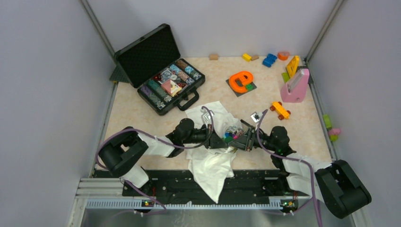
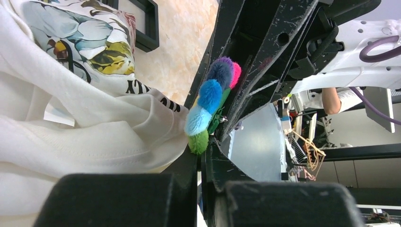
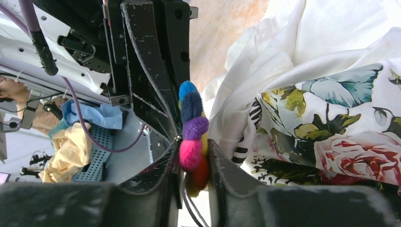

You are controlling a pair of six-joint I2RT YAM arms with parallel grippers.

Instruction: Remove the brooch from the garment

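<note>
The multicolored pom-pom brooch (image 2: 209,97) (image 3: 191,152) is bunched where my two grippers meet over the white garment (image 1: 210,175) with its floral print (image 3: 345,118). My left gripper is shut, its tips just below the brooch; whether anything thin is pinched there is hidden. My right gripper has the brooch between its fingertips, with a thin wire or pin below the pom-poms; I cannot tell whether it grips it firmly. In the top view both grippers are over the middle of the garment.
An open black case (image 1: 163,106) lies at the back left. An orange ring toy (image 1: 240,75), a toy car (image 1: 280,109) and a pink object (image 1: 295,90) stand at the back right. Bare tabletop (image 1: 123,109) shows at left.
</note>
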